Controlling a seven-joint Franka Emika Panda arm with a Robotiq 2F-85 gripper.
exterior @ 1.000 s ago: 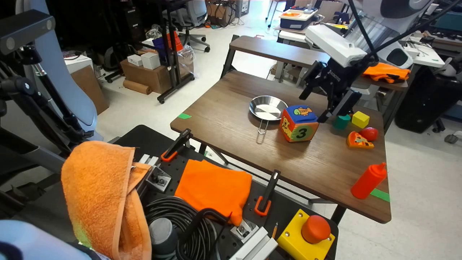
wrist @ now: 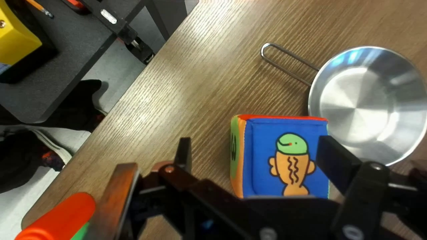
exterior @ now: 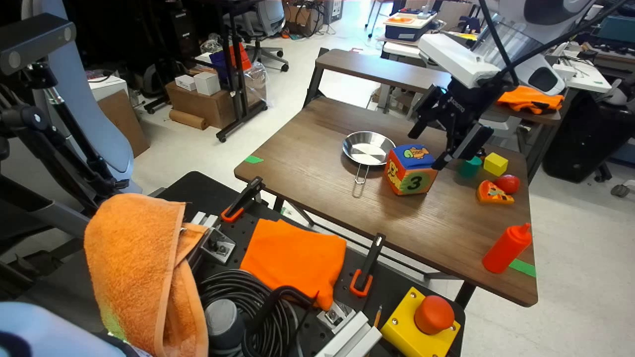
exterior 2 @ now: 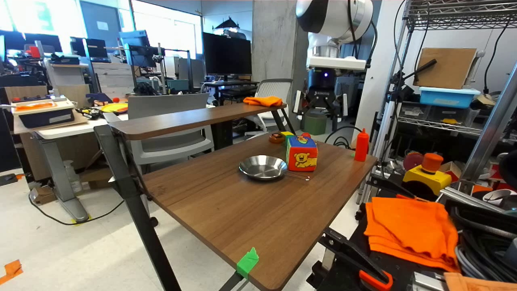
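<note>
My gripper [exterior: 427,148] stands open above the table, its black fingers wide apart and nothing held between them. Below it sits a soft picture cube [exterior: 411,170] with a blue top showing a fish and a green side marked 3. In the wrist view the cube [wrist: 286,156] lies within the span of the fingers, nearer the right one, its lower part hidden by the gripper. Close beside the cube is a shiny metal pan [wrist: 360,104], empty, its wire handle pointing toward the table's front edge. In exterior view 2 the gripper [exterior 2: 322,114] hangs higher than the cube [exterior 2: 301,154].
A red squeeze bottle [exterior: 507,249] stands at the near right corner. At the right end are a pizza slice toy [exterior: 494,193], a red ball-like toy [exterior: 507,184], a yellow block [exterior: 495,164] and a green piece [exterior: 470,167]. The table's left part is clear; a raised shelf [exterior: 381,70] runs behind.
My gripper has shifted very slightly to the left in exterior view 1. The objects on the table stay where they were.
</note>
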